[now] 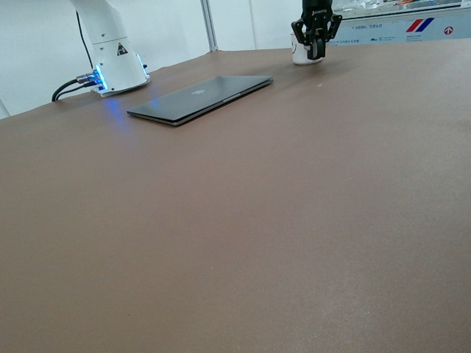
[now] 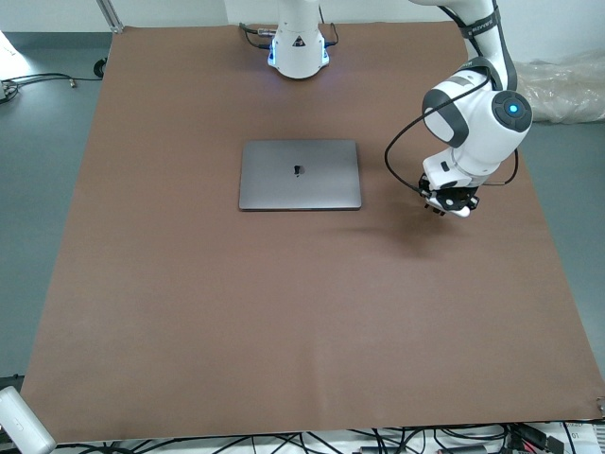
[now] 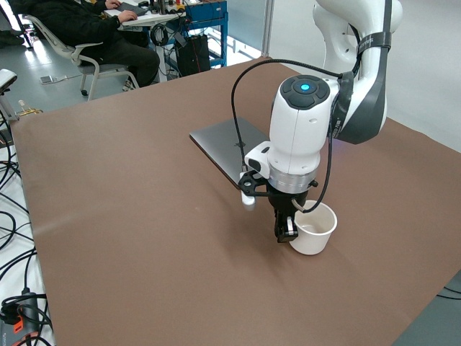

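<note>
A closed grey laptop (image 2: 299, 176) lies flat on the brown table (image 2: 302, 312). In the right view, a white cup (image 3: 314, 234) stands right of the laptop, with my black gripper (image 3: 287, 229) down at its rim. In the top view the gripper (image 1: 316, 45) is in front of the white cup (image 1: 300, 53). In the left view my arm hides most of the cup. I cannot tell whether the fingers are open or shut on the cup.
My arm's base (image 2: 299, 52) stands at the back of the table, with cables. The middle and front of the table are clear. Cables run below the table's near edge, and a seated person (image 3: 94, 40) is off to the side.
</note>
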